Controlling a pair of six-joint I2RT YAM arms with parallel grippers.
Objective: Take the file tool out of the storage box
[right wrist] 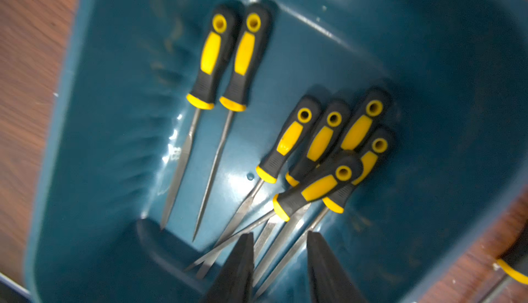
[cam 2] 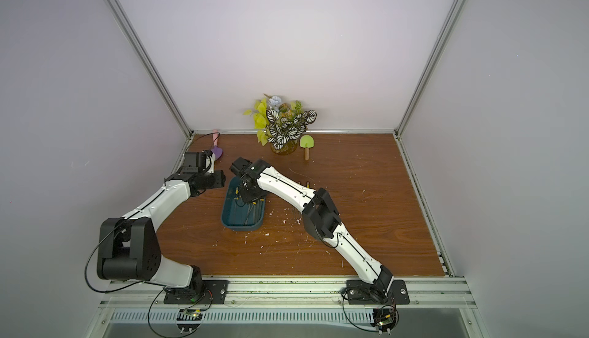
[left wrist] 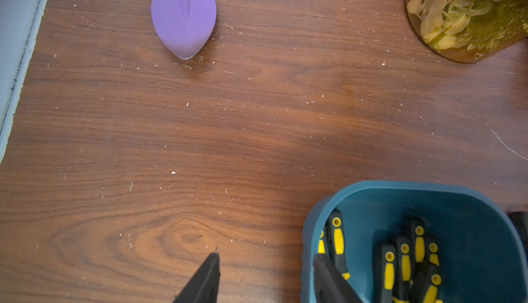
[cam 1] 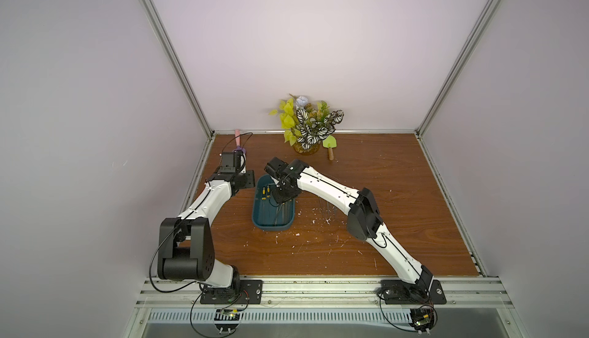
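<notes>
The storage box is a blue-green tub on the table's left half. Inside lie several files with black and yellow handles: a pair at the left, and a crossed cluster whose topmost file rests over the others. My right gripper hangs over the box, its fingers apart with a gap between them; the file blades show below, none visibly gripped. To the left of the box, above bare table, my left gripper is open and empty.
A purple trowel lies at the back left. Behind the box stands a glass vase of flowers, with a green trowel beside it. Another file's handle lies outside the box. The table's right side is largely clear.
</notes>
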